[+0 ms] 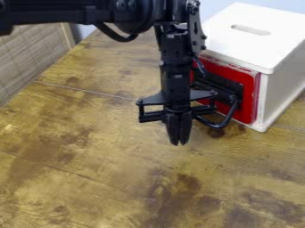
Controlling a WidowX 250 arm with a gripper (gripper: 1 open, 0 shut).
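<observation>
My gripper (pixel 179 129) hangs above the wooden table, its black fingertips pointing down and close together, just in front of a white box (pixel 268 49) with a red front (pixel 247 107). On that red front is a black part with a bent black handle-like bar, partly hidden behind my gripper. Whether anything sits between the fingertips I cannot tell.
The table (pixel 95 178) is bare to the left and in the foreground. A beige tiled surface (pixel 24 53) lies beyond its left edge.
</observation>
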